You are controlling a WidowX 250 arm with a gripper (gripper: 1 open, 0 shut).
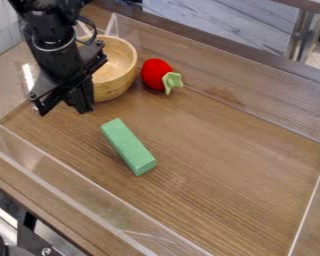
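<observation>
My black gripper hangs at the upper left in front of a light wooden bowl, partly hiding it; it looks shut, and nothing clearly shows between its fingers. A red pepper-like object with a pale green end lies right of the bowl. A green block lies flat lower down, near the middle of the table.
The wooden table is clear across its right half. A clear rail runs along the left and front edge, with a dark cable at the lower left corner. A white wall stands behind.
</observation>
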